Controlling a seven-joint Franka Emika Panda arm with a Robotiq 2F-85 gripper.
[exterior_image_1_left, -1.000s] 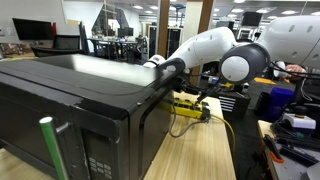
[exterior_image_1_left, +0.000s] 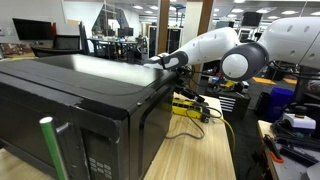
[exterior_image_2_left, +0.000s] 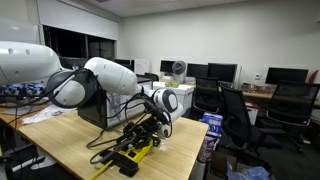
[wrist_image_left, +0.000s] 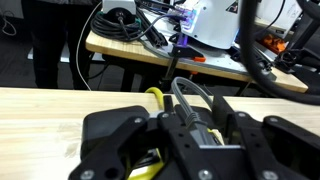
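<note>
A yellow and black power strip (exterior_image_2_left: 128, 162) lies on the wooden table, with a grey cable (wrist_image_left: 184, 88) looping up from it in the wrist view. My gripper is down over the strip, its dark fingers (wrist_image_left: 112, 152) at the bottom of that view. The cable rises between them. Whether they touch the cable or its plug is unclear, as black parts overlap there. Exterior view 1 shows the gripper (exterior_image_1_left: 190, 88) beyond the microwave, partly covering the yellow strip.
A large black microwave (exterior_image_1_left: 100, 105) takes up the left of exterior view 1. Bare tabletop (exterior_image_1_left: 200, 155) lies to its right. A yellow cord (exterior_image_1_left: 229, 128) runs over the table, and office chairs (exterior_image_2_left: 237, 120) stand beyond it.
In exterior view 1 the arm and gripper have shifted slightly right, covering more of the yellow strip. The grey cable beside it has moved a little. The microwave stays in place.
</note>
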